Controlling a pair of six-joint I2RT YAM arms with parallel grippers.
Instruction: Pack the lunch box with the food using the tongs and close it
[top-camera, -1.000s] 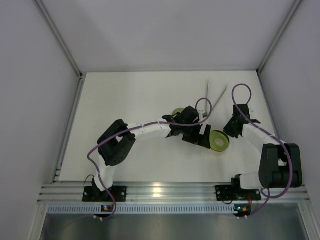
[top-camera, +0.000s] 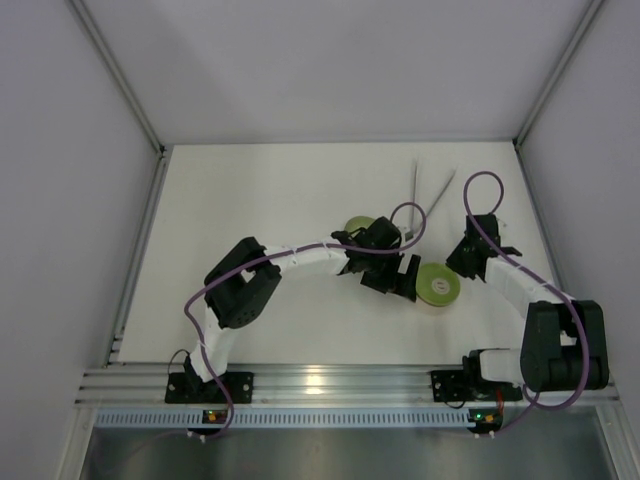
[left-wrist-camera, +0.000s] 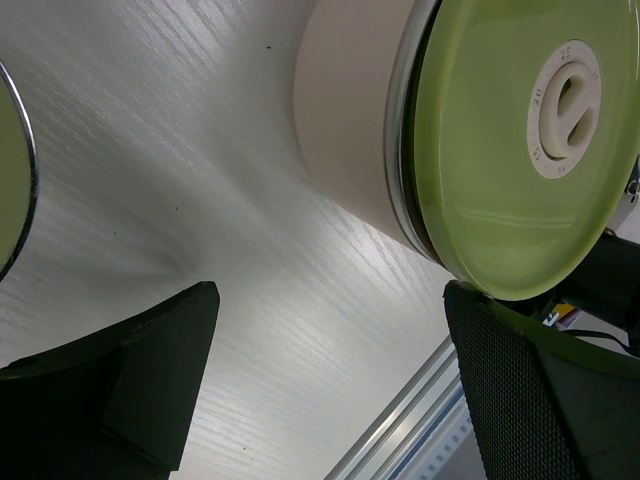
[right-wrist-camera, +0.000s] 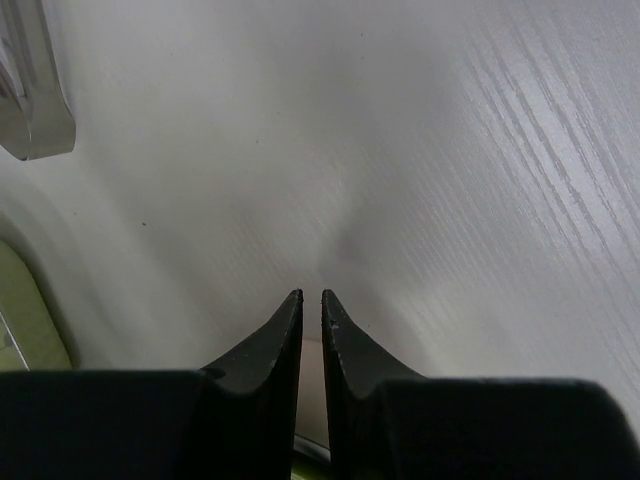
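Observation:
The lunch box (top-camera: 439, 286) stands right of centre, a round beige container under a green lid (left-wrist-camera: 500, 200) with a pale dial in its middle. Along the lid's near side in the left wrist view runs a thin dark gap above a metallic rim (left-wrist-camera: 393, 130). Beside the box on its left is my left gripper (top-camera: 411, 276), open with nothing between its fingers. My right gripper is shut at the box's upper right, nothing showing between its fingertips. Behind those fingers, a bit of the beige body (right-wrist-camera: 312, 385) peeks out.
Another green round piece (top-camera: 359, 223) lies behind the left arm, partly hidden. Two long thin utensils (top-camera: 414, 180) lie toward the back. The table's left half (top-camera: 220, 190) is free, and the front edge rail (top-camera: 330, 378) lies below.
My left gripper has shifted slightly left. The right arm has moved a little toward the front, and the dark strip at the lid's upper right edge no longer shows in the top view.

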